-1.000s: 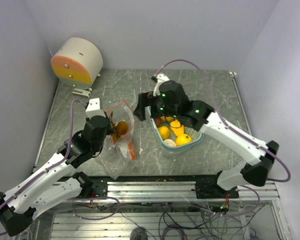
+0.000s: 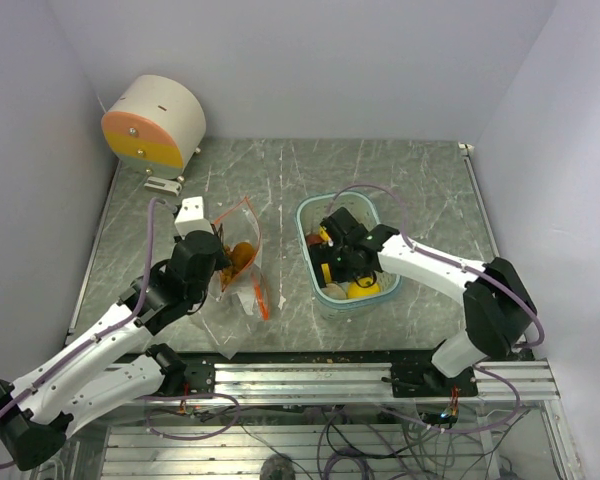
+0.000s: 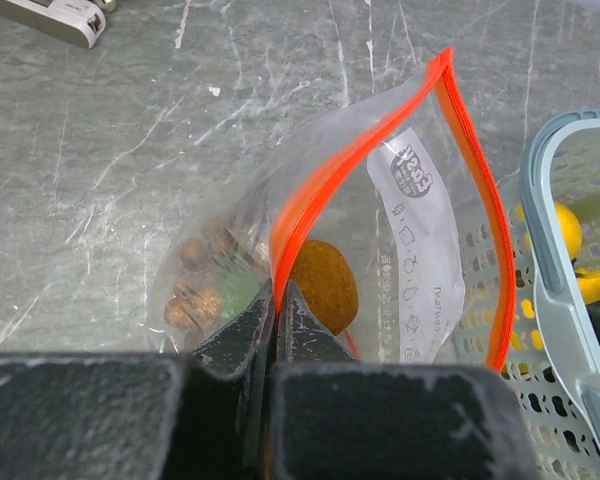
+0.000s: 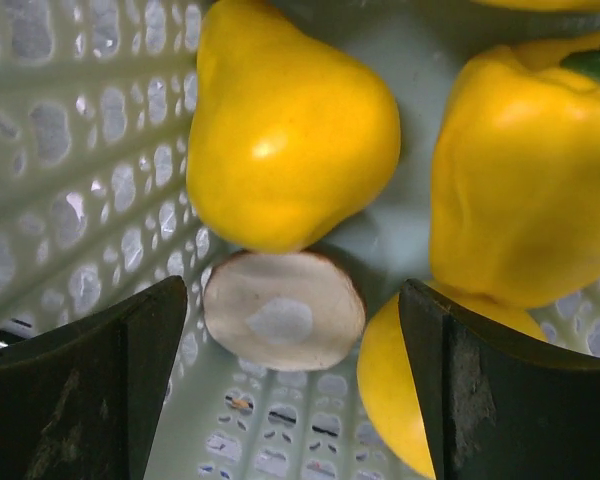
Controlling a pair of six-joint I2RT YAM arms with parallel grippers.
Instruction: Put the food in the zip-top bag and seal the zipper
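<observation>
The zip top bag (image 3: pixel 420 250) with orange zipper stands part open on the left, food inside including a brown round item (image 3: pixel 325 285). My left gripper is shut on the bag's rim by the zipper. My right gripper is open, lowered into the basket (image 4: pixel 70 190), its fingers over a pale disc-shaped item (image 4: pixel 280 310); around it lie yellow peppers (image 4: pixel 520 170), a yellow pear-shaped food (image 4: pixel 290 130) and another yellow item (image 4: pixel 400 390).
A white rounded box with orange and yellow front (image 2: pixel 152 125) stands at the back left. Bare grey table (image 2: pixel 420 190) shows behind and right of the basket. Walls bound the sides and back.
My right arm has swung from above the gap between bag and basket down into the basket. The left arm is nearly still, holding the bag.
</observation>
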